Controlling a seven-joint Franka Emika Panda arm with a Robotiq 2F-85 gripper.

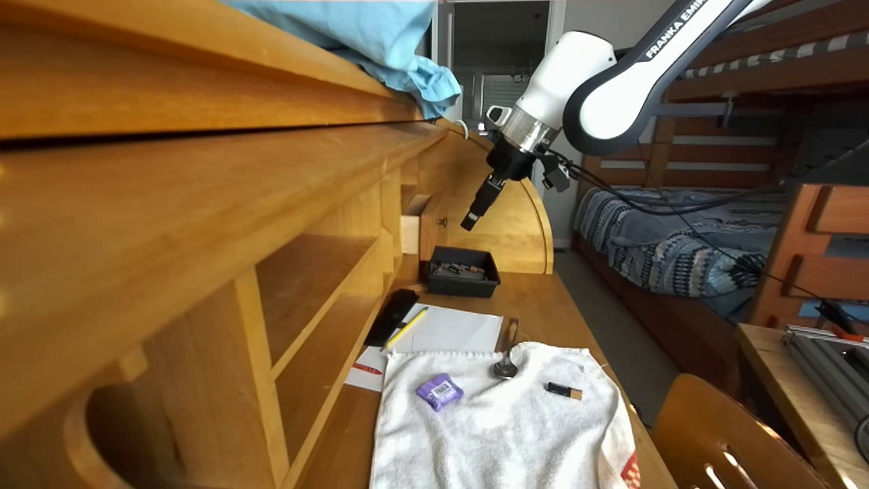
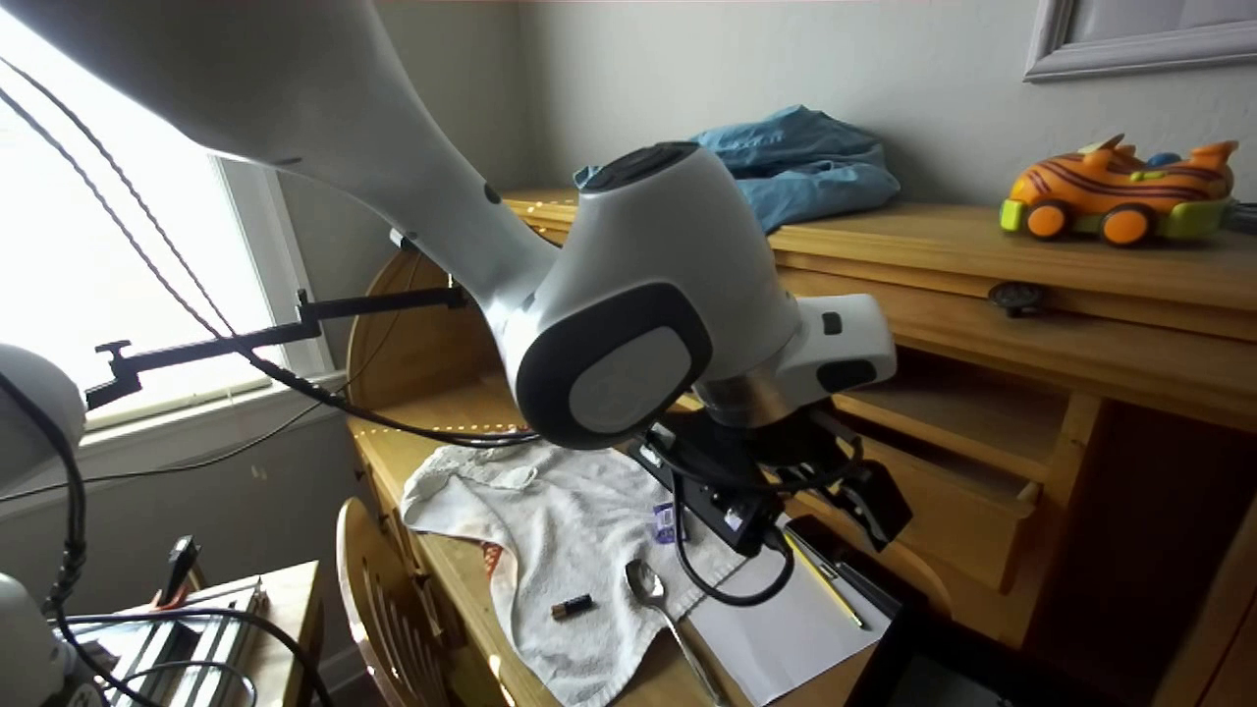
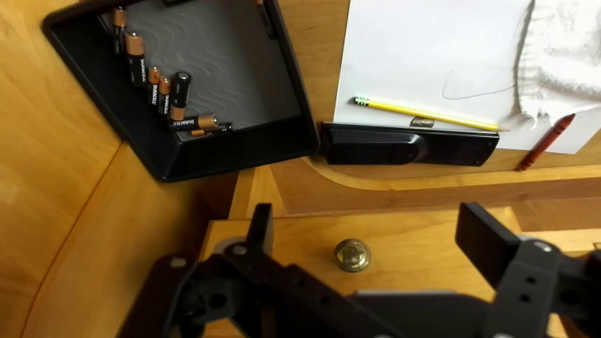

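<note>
My gripper stands open, its two fingers wide apart with nothing between them. In the wrist view, a brass knob (image 3: 352,255) on the front of a small wooden drawer (image 3: 417,236) shows in the gap between the fingers, farther off than they are. From exterior view 1 that drawer (image 1: 428,228) is seen pulled partly out of the hutch, and my fingers tilt down toward it from the upper right, clear of it. The black tray (image 3: 242,152) with several batteries (image 3: 135,56) sits on the desk beyond the drawer.
A white towel (image 1: 489,440) bears a purple packet (image 1: 440,392), a spoon (image 1: 505,368) and a battery (image 1: 563,391). Paper (image 3: 405,50), a yellow pencil (image 3: 428,113), a black case (image 3: 405,147) and a red crayon (image 3: 545,143) lie near the hutch. Shelves (image 1: 326,269) line one side.
</note>
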